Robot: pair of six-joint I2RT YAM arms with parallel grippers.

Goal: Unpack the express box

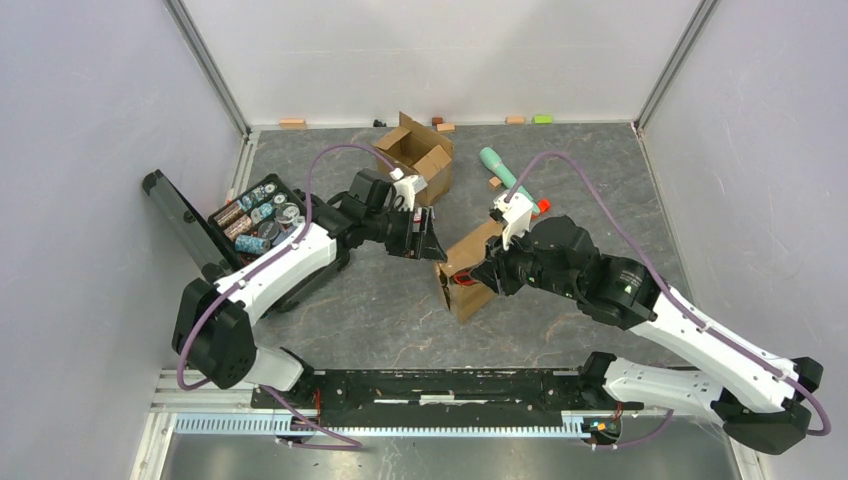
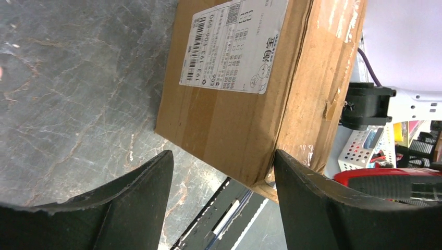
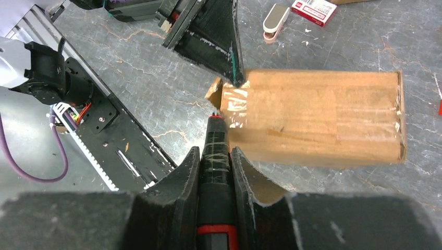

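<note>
The brown cardboard express box (image 1: 474, 250) lies on the grey table between my arms. A shipping label covers one side, and clear tape shows on its top in the right wrist view. My right gripper is shut on a black and red box cutter (image 3: 215, 172), whose tip is at the box's near end; its blade is hard to make out. At that same end a flap (image 3: 214, 92) stands slightly out. My left gripper is part open, with one finger (image 2: 292, 172) against the box edge; nothing is gripped between its fingers.
An open empty-looking carton (image 1: 415, 155) stands at the back. Left of it is an open black case (image 1: 262, 215) of cans and packets. A teal bottle-like object (image 1: 505, 175), a stapler (image 3: 276, 22) and a red-white pack (image 3: 314, 10) lie nearby. The front table is clear.
</note>
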